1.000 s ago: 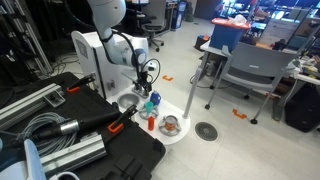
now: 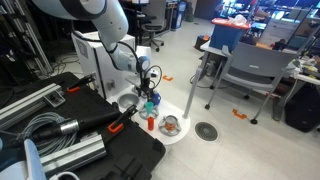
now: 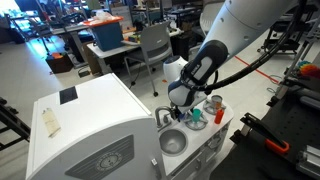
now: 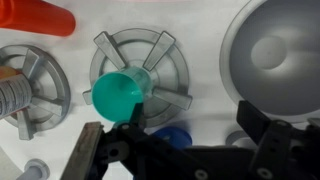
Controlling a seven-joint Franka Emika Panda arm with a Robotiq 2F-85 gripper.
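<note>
In the wrist view my gripper stands open, with white counter and part of a blue object [image 4: 173, 136] visible between its dark fingers. A teal cup [image 4: 117, 95] sits on a grey burner [image 4: 165, 78] just left of the fingers, apart from them as far as I can tell. The metal sink bowl [image 4: 270, 60] lies to the right. From outside, the gripper [image 2: 149, 82] hangs over the toy kitchen, close behind the teal cup [image 2: 150, 106]. Its fingertips are too small there to read.
A red cylinder [image 4: 38, 15] stands past the cup, and a metal can [image 4: 12, 95] sits on another burner at the left. The white kitchen body [image 3: 95, 135] rises beside the sink. A dark table [image 2: 130, 155] borders the kitchen.
My arm has lowered over the kitchen in exterior view 1, bringing the gripper closer to the teal cup and blue object. The objects on the counter look unmoved.
</note>
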